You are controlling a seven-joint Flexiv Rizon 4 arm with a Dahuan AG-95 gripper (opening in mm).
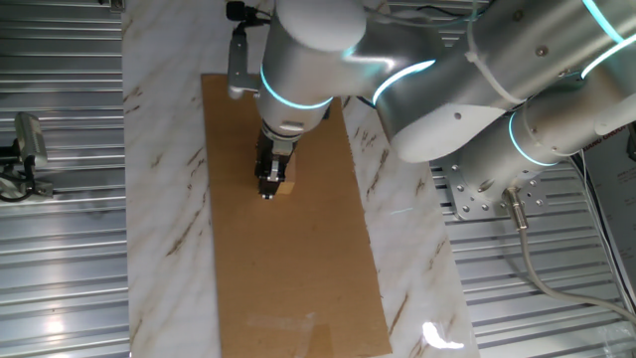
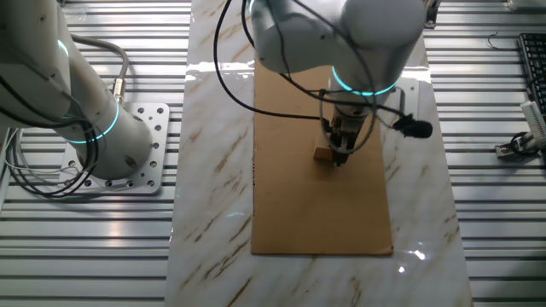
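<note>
A small tan wooden block [image 1: 287, 186] rests on the brown cardboard sheet [image 1: 288, 259], partly hidden behind my gripper [image 1: 267, 195]. The gripper points down at the block's left side in exterior view 1. From the opposite side, in exterior view 2, the block [image 2: 322, 153] shows just left of the dark gripper [image 2: 339, 160]. Its fingertips look close together and low over the cardboard. Neither view shows clearly whether the fingers are parted, or whether any of the block lies between them.
The cardboard lies on a marble-patterned tabletop [image 1: 169, 219], with its near part bare apart from clear tape [image 1: 283, 322]. Metal slatted surfaces [image 1: 60, 259] flank the table. Black cables [image 2: 223, 77] hang around the arm's wrist in exterior view 2.
</note>
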